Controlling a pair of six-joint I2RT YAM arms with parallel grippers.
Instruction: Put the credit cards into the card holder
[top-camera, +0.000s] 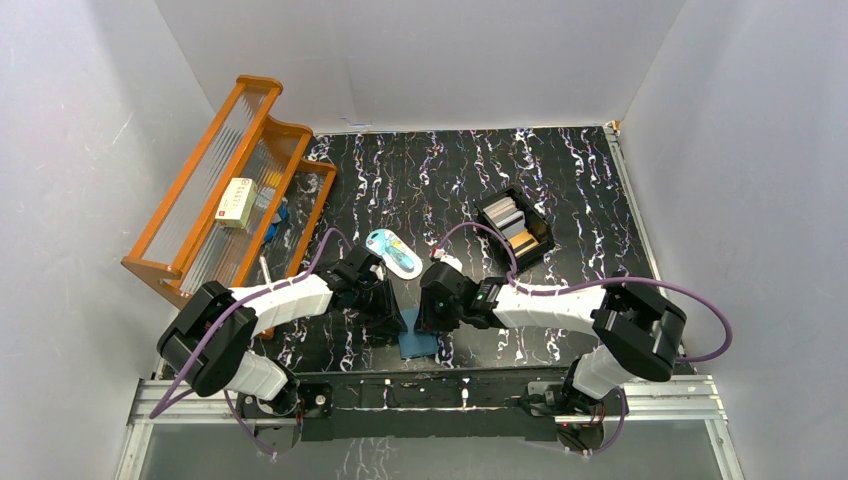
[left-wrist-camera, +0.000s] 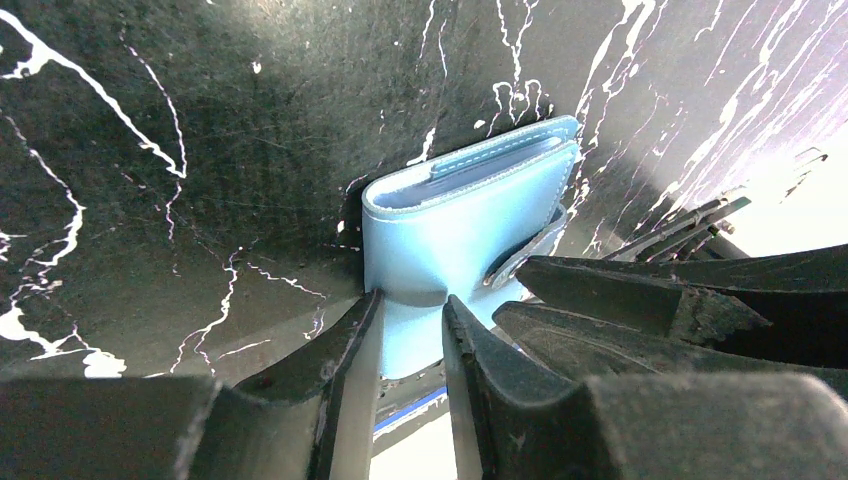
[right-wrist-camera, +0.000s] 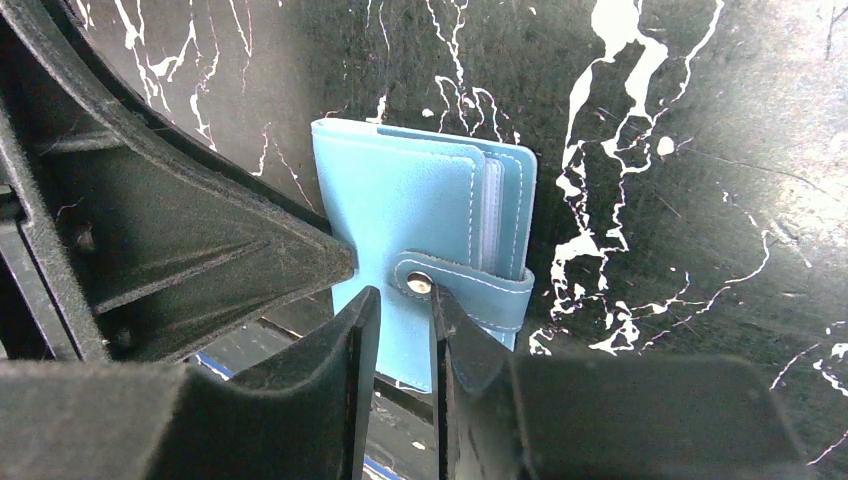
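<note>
A light blue card holder (top-camera: 417, 344) with a snap strap (right-wrist-camera: 470, 285) lies on the black marbled table at the front middle. My left gripper is shut on the holder's near side, as its wrist view shows. My right gripper is over the holder at the snap button, its fingers a little apart; whether it grips the strap is unclear. Cards stand in a black open box (top-camera: 515, 225) at the right back.
A wooden rack (top-camera: 200, 200) with ribbed panels and a small box stands at the left. A white and light blue packaged item (top-camera: 394, 253) lies just behind the grippers. The back middle of the table is clear.
</note>
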